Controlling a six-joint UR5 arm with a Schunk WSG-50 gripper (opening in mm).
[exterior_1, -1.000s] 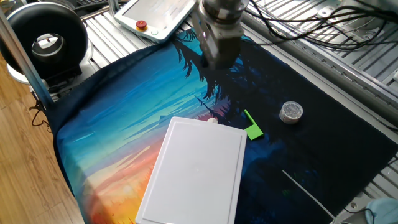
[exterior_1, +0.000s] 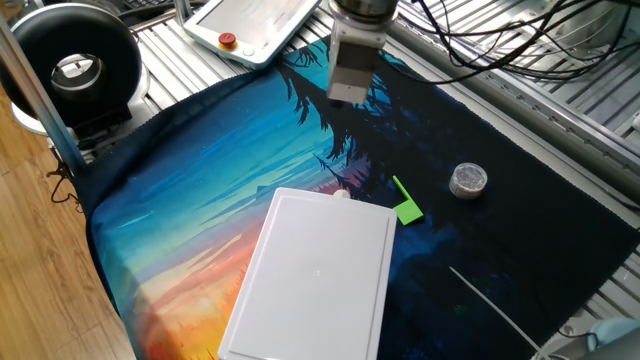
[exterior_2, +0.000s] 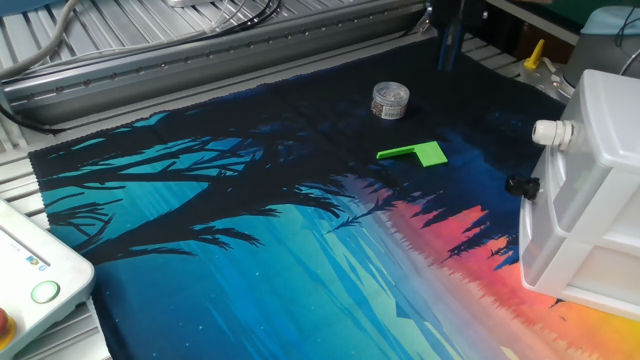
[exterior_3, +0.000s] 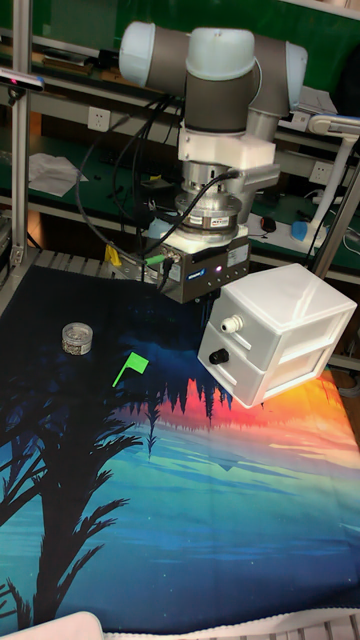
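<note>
My gripper (exterior_1: 347, 100) hangs above the patterned cloth at the top of exterior view 1, clear of the small objects below. In exterior view 3 the gripper (exterior_3: 200, 279) is seen under the arm, at the far side of the cloth. Its fingertips do not show clearly, so the fingers' state and anything between them cannot be made out. A flat green L-shaped piece (exterior_1: 408, 212) lies on the cloth. Close to it stands a clear round jar (exterior_1: 468, 181) with a label. A white drawer box (exterior_3: 279, 331) has one white knob and one black knob.
The cloth (exterior_2: 200, 290) has wide free areas on its blue side. A tablet-like panel (exterior_1: 250, 25) with a red button lies at the cloth's edge. Loose black cables (exterior_1: 490, 50) run along the metal rail. A thin pale cable (exterior_1: 495, 310) crosses the dark side.
Over the last second my gripper has turned from a tilted pose to a more upright one. Between about a second ago and now it has moved only a little. The objects on the cloth stay put.
</note>
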